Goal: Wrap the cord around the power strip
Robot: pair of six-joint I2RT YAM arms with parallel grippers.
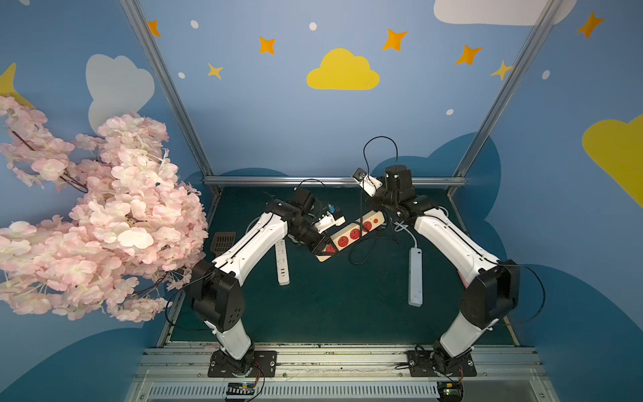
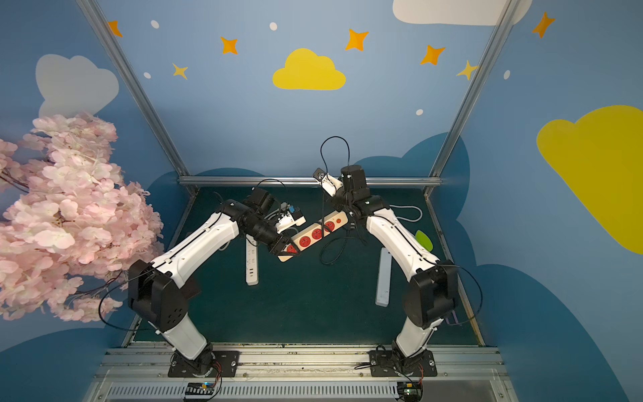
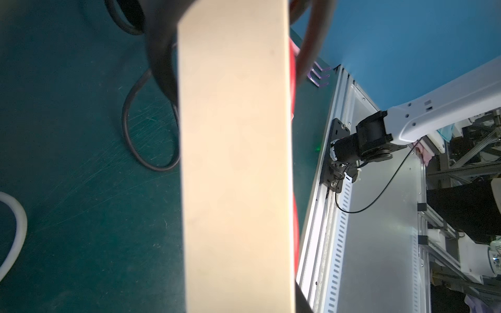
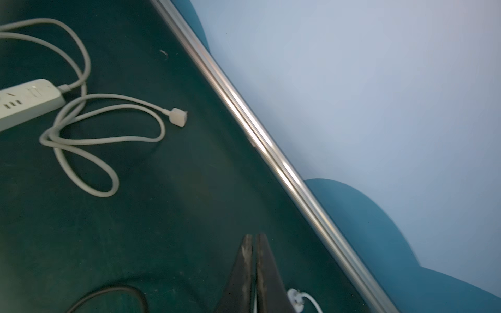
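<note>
A cream power strip (image 1: 349, 235) with red sockets is tilted across the middle, its far end to the right. My left gripper (image 1: 326, 248) is shut on its near end; in the left wrist view the strip's plain side (image 3: 237, 156) fills the middle and hides the fingers. A black cord (image 3: 160, 57) passes around the strip toward its far end, and a slack loop (image 1: 362, 260) of it hangs below. By the strip's far end my right gripper is shut, with nothing showing between its fingertips.
A white power strip (image 1: 282, 262) lies left and a grey-white one (image 1: 415, 278) right, each with a pale cord. Pink blossoms (image 1: 134, 221) crowd the left side. The front middle of the table (image 1: 348, 308) is clear.
</note>
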